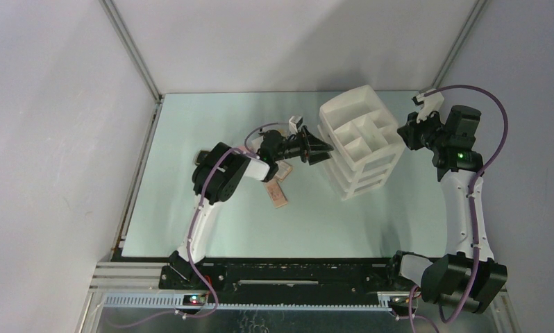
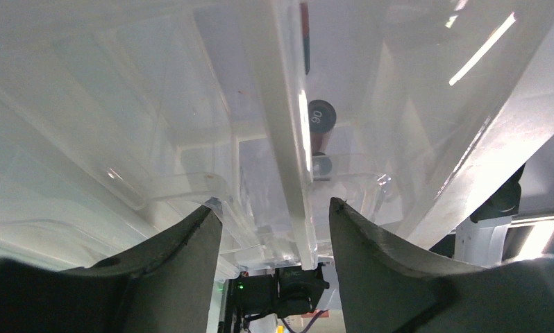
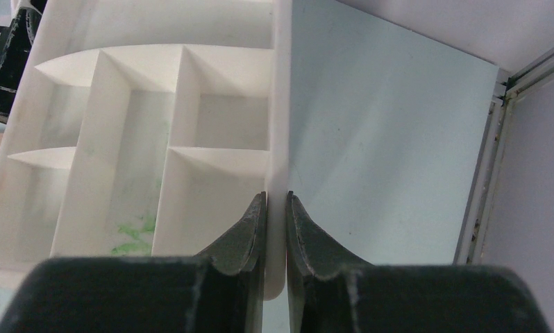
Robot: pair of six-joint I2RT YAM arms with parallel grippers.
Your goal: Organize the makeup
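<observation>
A white tiered makeup organizer (image 1: 355, 105) stands right of centre, its top tray divided into compartments. My left gripper (image 1: 319, 151) is at its left side; in the left wrist view the fingers are parted around a clear plastic edge (image 2: 300, 229), not visibly pressing it. Dark cylindrical cosmetics (image 2: 321, 116) show through the plastic. My right gripper is shut on the organizer's right rim (image 3: 279, 104). Pink palettes (image 1: 275, 193) lie left of the organizer, partly hidden by my left arm.
The mat (image 1: 166, 180) is clear at left and front centre. Walls enclose the back and both sides; the right arm stands close to the right wall.
</observation>
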